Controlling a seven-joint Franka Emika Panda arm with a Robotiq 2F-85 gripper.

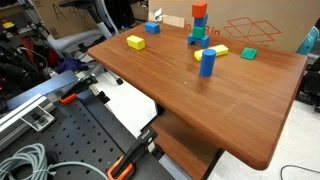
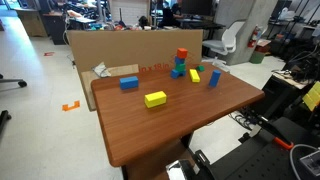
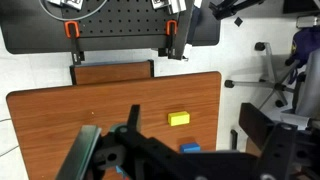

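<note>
My gripper is open above the table, its dark fingers spread apart in the wrist view with nothing held between them. Below it lies a yellow block (image 3: 178, 118), with a blue block (image 3: 189, 148) close by. In exterior view 1 the same yellow block (image 1: 136, 42) and blue block (image 1: 152, 28) are at the far left of the wooden table. A stack (image 1: 199, 24) with a red top over blue and green pieces stands at the back. Nearer the camera is an upright blue cylinder (image 1: 207, 65).
A yellow piece (image 1: 220, 51) and a flat green piece (image 1: 249, 53) lie near the stack. An upright board (image 2: 130, 55) lines the table's back edge. Black rails (image 3: 120, 28) run along the robot's side. The table's near part is clear.
</note>
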